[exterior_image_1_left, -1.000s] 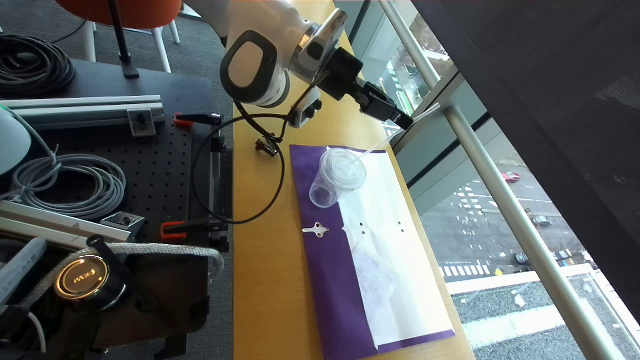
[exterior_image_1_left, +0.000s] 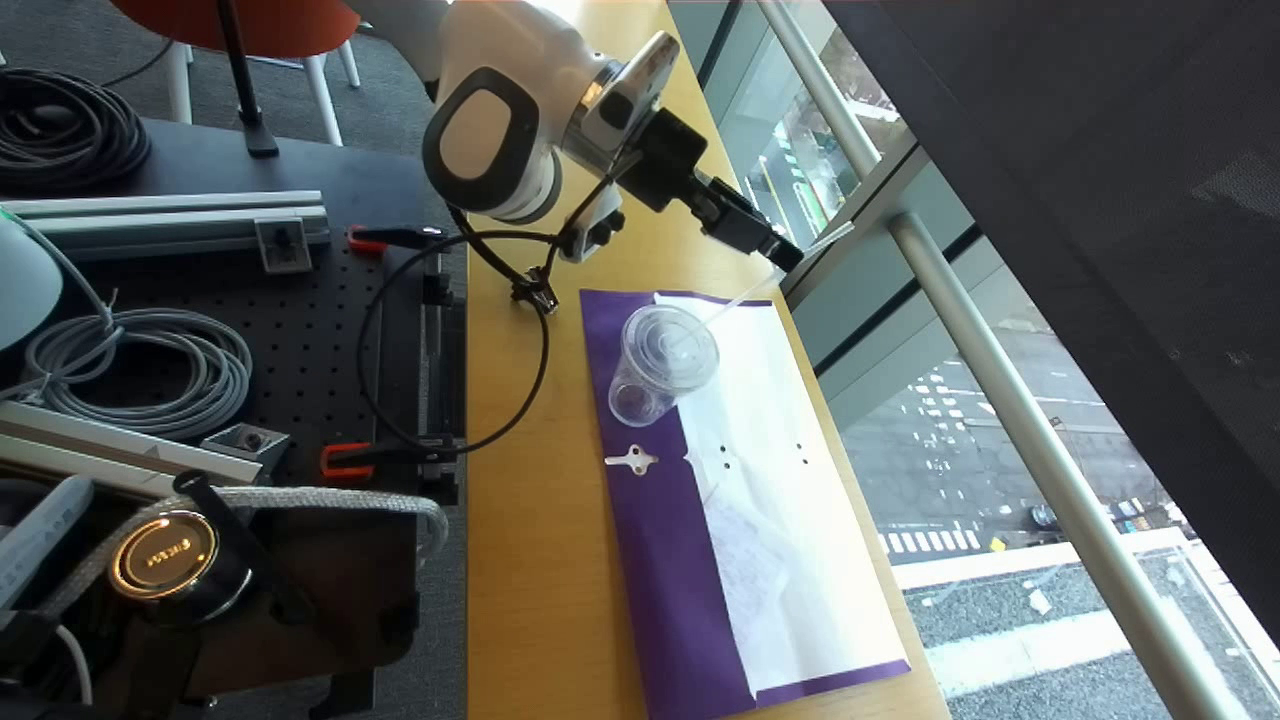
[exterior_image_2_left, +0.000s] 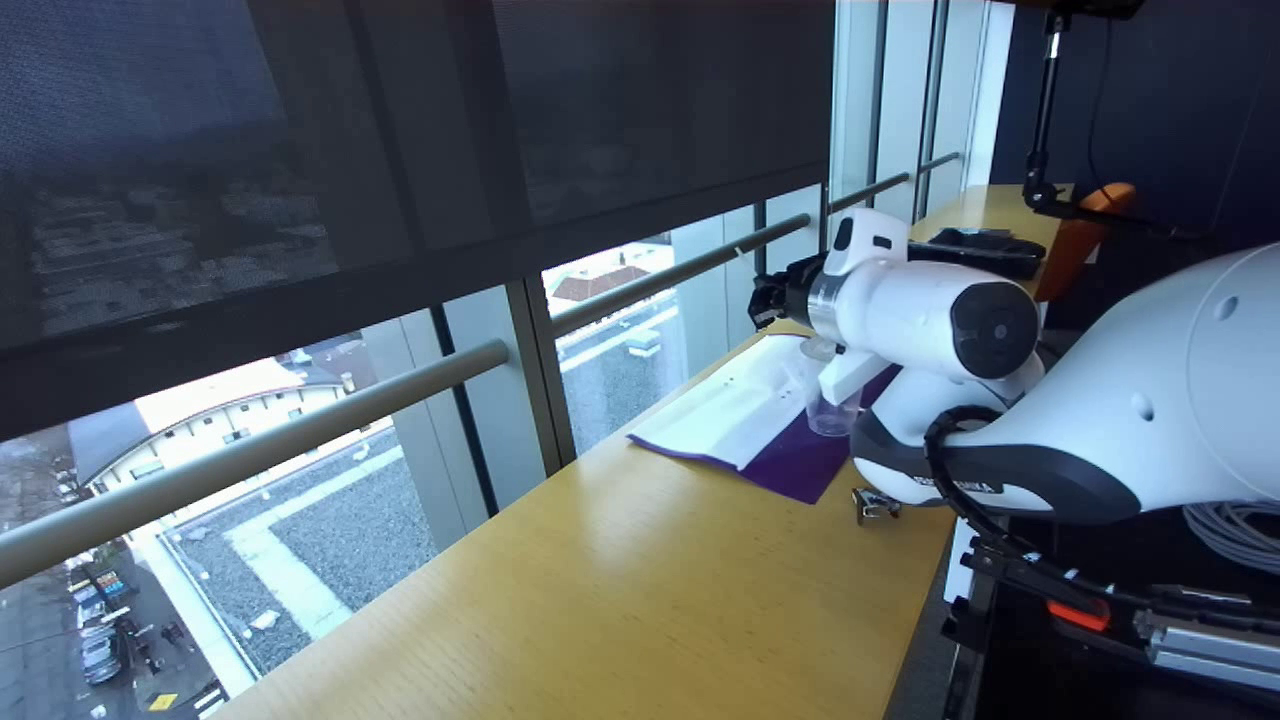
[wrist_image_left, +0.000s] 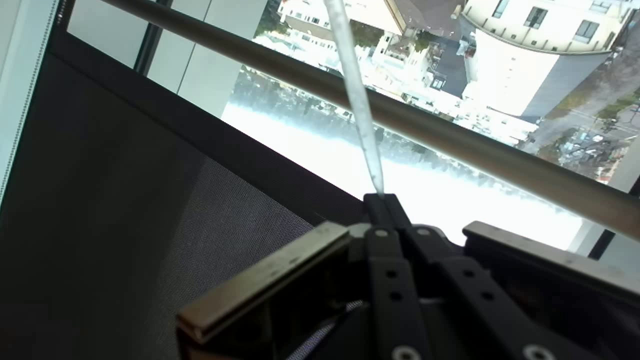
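Observation:
My gripper (exterior_image_1_left: 786, 250) is shut on a thin whitish straw (wrist_image_left: 358, 96), which runs up and away from the fingertips in the wrist view. In the first exterior view the straw shows on both sides of the fingertips, its lower part slanting down to a clear plastic cup (exterior_image_1_left: 657, 366) with a lid (exterior_image_1_left: 672, 346). The cup is over a purple folder (exterior_image_1_left: 648, 540) with white paper (exterior_image_1_left: 816, 528). Its base looks to be on or just above the folder; I cannot tell which. In the second exterior view, the arm partly hides the cup (exterior_image_2_left: 830, 414).
A window rail (exterior_image_1_left: 1020, 372) and dark blind (exterior_image_1_left: 1116, 180) stand beside the table's window edge, close to the gripper. A small metal clamp (exterior_image_1_left: 536, 292) is at the opposite edge. Bare wooden table (exterior_image_2_left: 648, 576) is free in front of the folder.
My gripper has moved a little left and slightly down in the first exterior view, still with the straw. The cup has shifted slightly left too and its base a little down the picture.

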